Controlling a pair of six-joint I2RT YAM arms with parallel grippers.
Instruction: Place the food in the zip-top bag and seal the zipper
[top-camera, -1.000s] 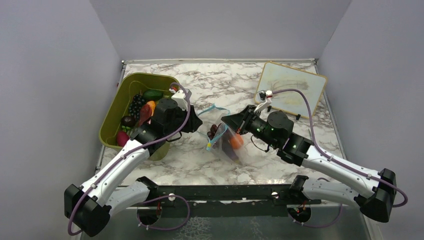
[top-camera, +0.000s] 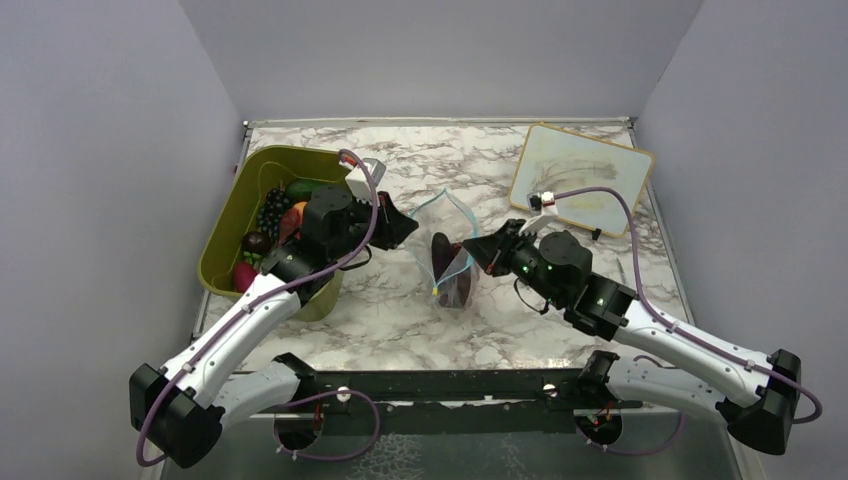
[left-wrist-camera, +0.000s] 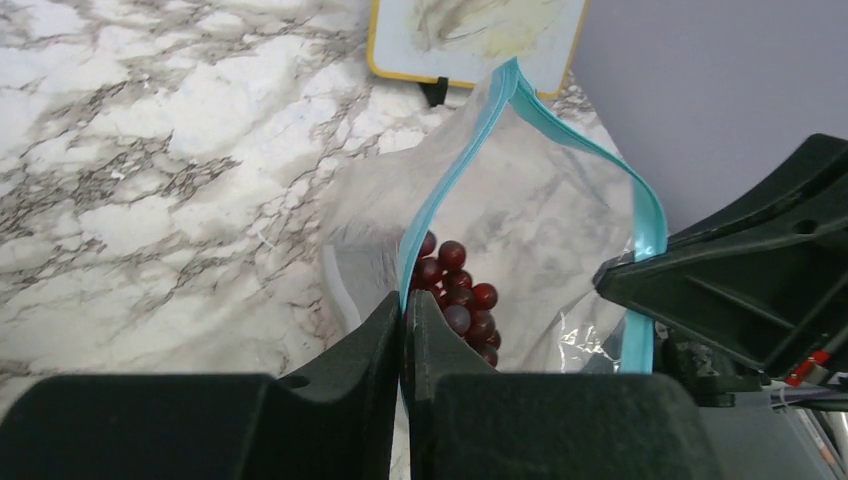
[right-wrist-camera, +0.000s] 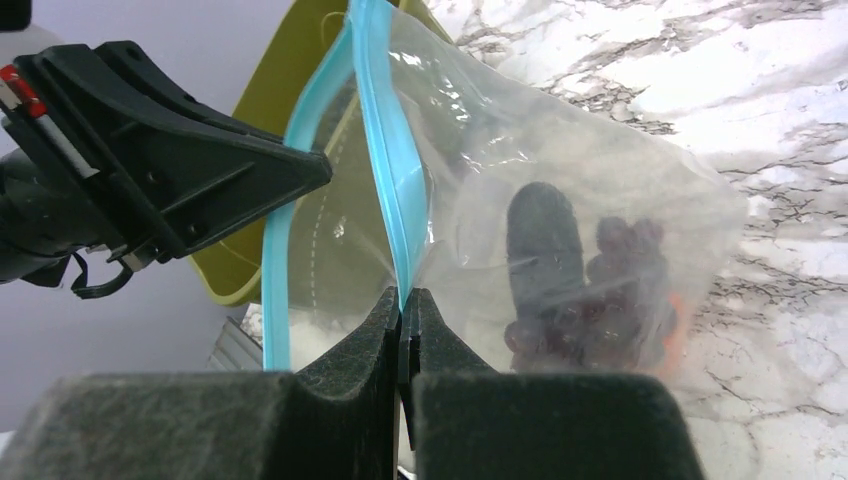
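The clear zip bag (top-camera: 453, 290) with a cyan zipper hangs mouth-up between my grippers, holding red grapes (left-wrist-camera: 455, 300) and a long dark item (right-wrist-camera: 540, 240), with something orange behind. My left gripper has its fingertips close together on one side of the zipper edge. My right gripper is shut on the other zipper edge, at the bag's right side in the top view. The bag's bottom is on or just above the marble table.
An olive bin (top-camera: 220, 260) of toy produce stands at the left under my left arm. A white board (top-camera: 580, 175) lies at the back right. The table behind the bag is clear.
The bag has swung and straightened, its contents shifting to hang centrally. My left gripper went up and back, and has now moved slightly down; my right gripper has moved rightward.
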